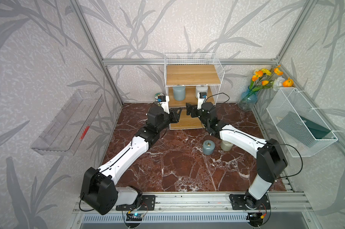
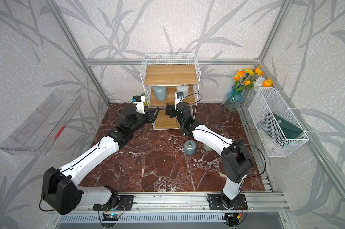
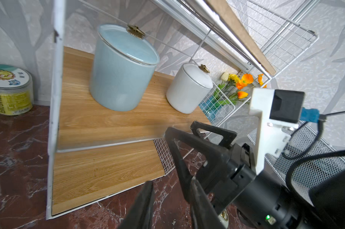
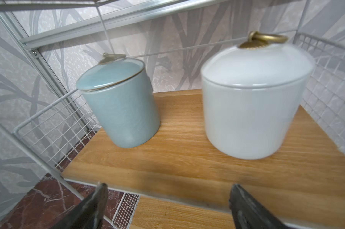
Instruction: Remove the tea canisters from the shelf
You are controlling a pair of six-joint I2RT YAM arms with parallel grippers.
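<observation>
On the middle level of the shelf (image 1: 191, 74) stand a light blue canister (image 3: 121, 72) and a white canister (image 4: 254, 110), both lidded and upright. Two more, a blue-grey canister (image 1: 208, 148) and a cream canister (image 1: 226, 146), sit on the table; the right arm partly covers the cream one. My left gripper is in front of the shelf's left side, part open, with nothing between its fingers. My right gripper is open and empty, facing the middle level below the white canister and in front of it, touching neither canister.
A yellow-labelled tin (image 3: 11, 89) stands left of the shelf. Vase and flowers (image 1: 248, 97) are at the back right. A clear bin (image 1: 67, 122) and a white mesh basket (image 1: 302, 122) hang at the sides. Front left table is bare; both grippers are close together.
</observation>
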